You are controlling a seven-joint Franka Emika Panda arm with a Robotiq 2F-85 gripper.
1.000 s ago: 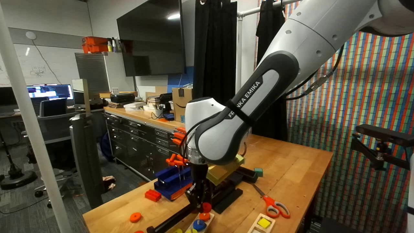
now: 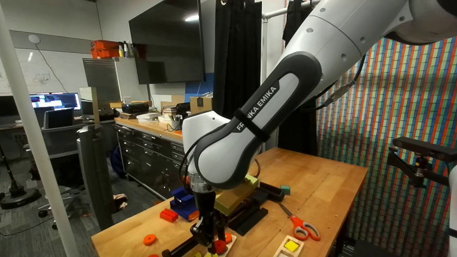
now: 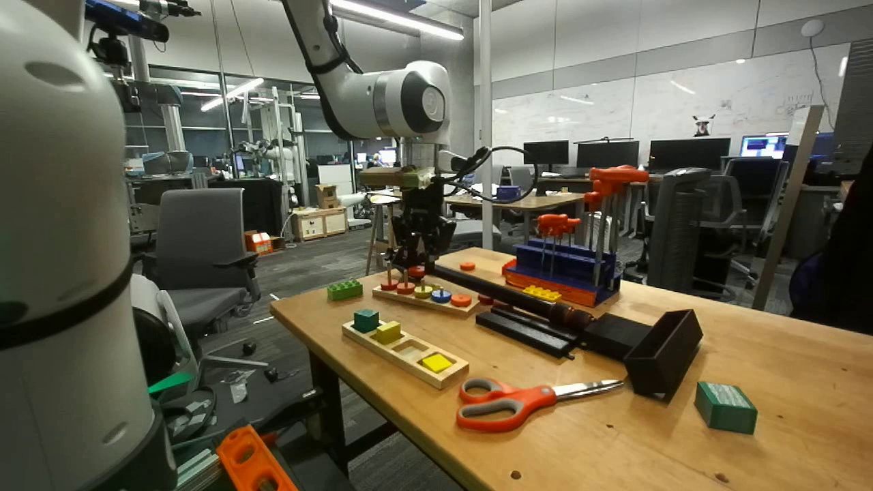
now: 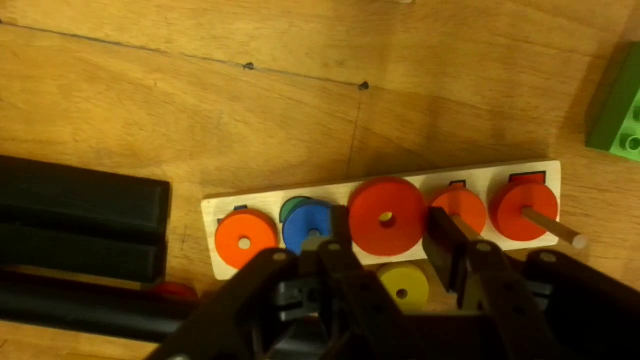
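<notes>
My gripper is shut on a red disc (image 4: 387,231), one finger at each side. In the wrist view the disc appears over the middle of a long wooden peg board (image 4: 345,193); something pale yellow shows through its hole. An orange disc (image 4: 234,243) and a blue disc (image 4: 304,222) lie left of it. To the right are another orange disc (image 4: 463,201) and a second red disc (image 4: 516,217) around a tall peg. From the side, the held disc (image 3: 417,271) hangs above the board, and a yellow disc (image 3: 422,291) sits between red and blue ones.
A loose yellow disc (image 4: 403,287) lies beside the board. Close by are a black tube (image 3: 511,293), a green brick (image 3: 344,290) and a wooden block tray (image 3: 409,357). Scissors (image 3: 511,405) lie nearer the table's edge. A blue tool rack (image 3: 565,260) stands behind.
The arm has moved left and toward the front in exterior view 1, carrying the red disc along the peg board. It now covers the blue disc there.
</notes>
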